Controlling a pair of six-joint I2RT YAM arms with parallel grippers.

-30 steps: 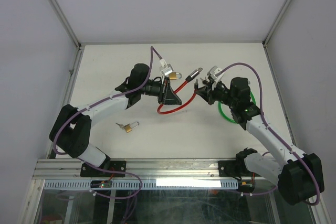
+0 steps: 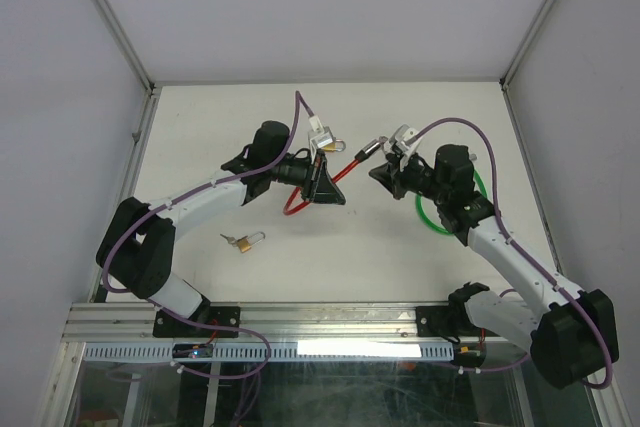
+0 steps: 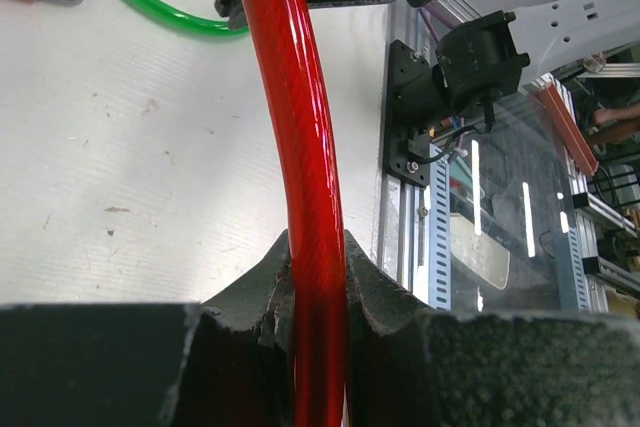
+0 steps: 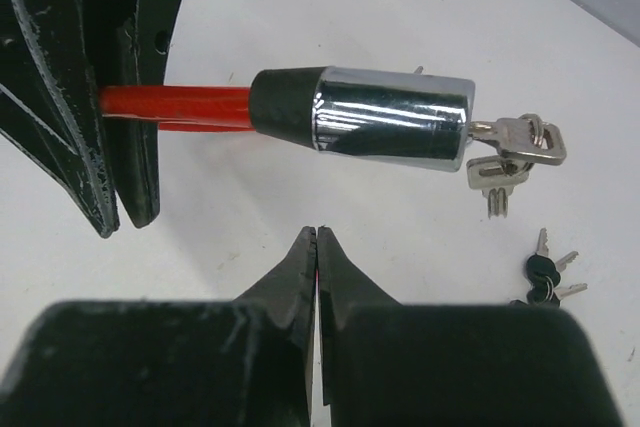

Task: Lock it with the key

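Observation:
My left gripper (image 2: 325, 187) is shut on the red cable lock (image 3: 290, 107), whose chrome lock cylinder (image 4: 385, 119) points right toward my right arm, with a key (image 4: 525, 139) in its end and a second key dangling from the ring. My right gripper (image 2: 385, 175) is shut just below and right of the cylinder; in the right wrist view its tips meet, and anything held between them is hidden.
A green cable lock (image 2: 430, 217) lies right under the right arm. Padlocks (image 2: 245, 244) lie at the front left and behind the left gripper. Loose keys (image 4: 542, 272) lie on the table. The front middle is clear.
The red cable's loop no longer rises to my right gripper; it now lies further left, under my left gripper. Both arms have shifted only slightly.

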